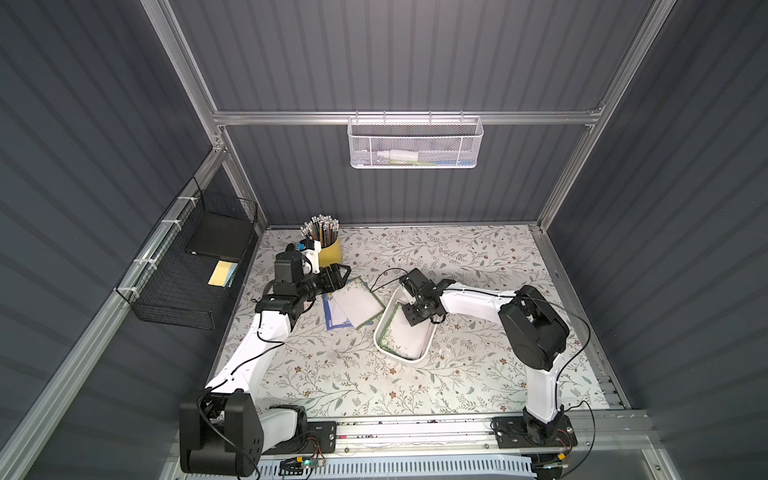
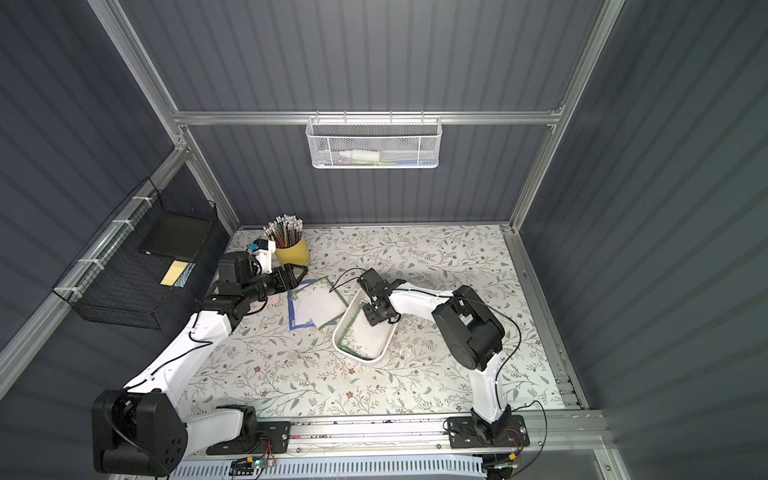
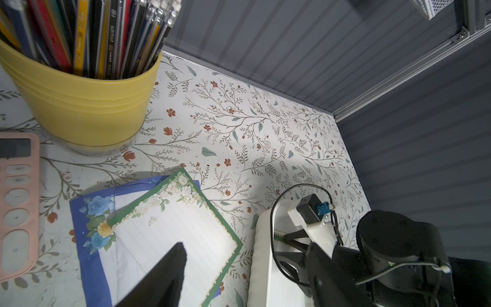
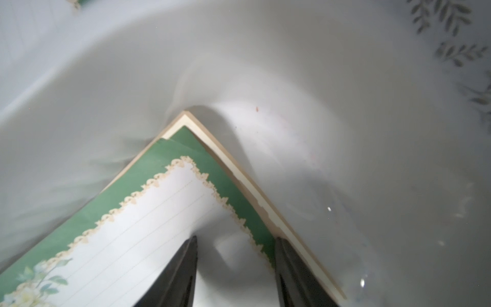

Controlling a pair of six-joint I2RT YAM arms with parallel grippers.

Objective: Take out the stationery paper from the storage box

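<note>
A white storage box (image 1: pixel 382 352) holds green-bordered stationery paper (image 4: pixel 143 215) with a pale board beneath it. My right gripper is down inside the box, fingertips on the paper near its edge; whether anything is between them is hard to see. My left gripper hangs open over the table, left of the box. Below it lie two loose sheets, a blue-bordered one (image 3: pixel 94 215) and a green-bordered one (image 3: pixel 174 235) on top.
A yellow cup of pencils (image 3: pixel 87 107) stands at the back left, with a pink calculator (image 3: pixel 18 215) beside it. A black wire basket (image 1: pixel 176 296) hangs on the left wall, a white mesh basket (image 1: pixel 416 140) on the back wall. The right side behind the arm is clear.
</note>
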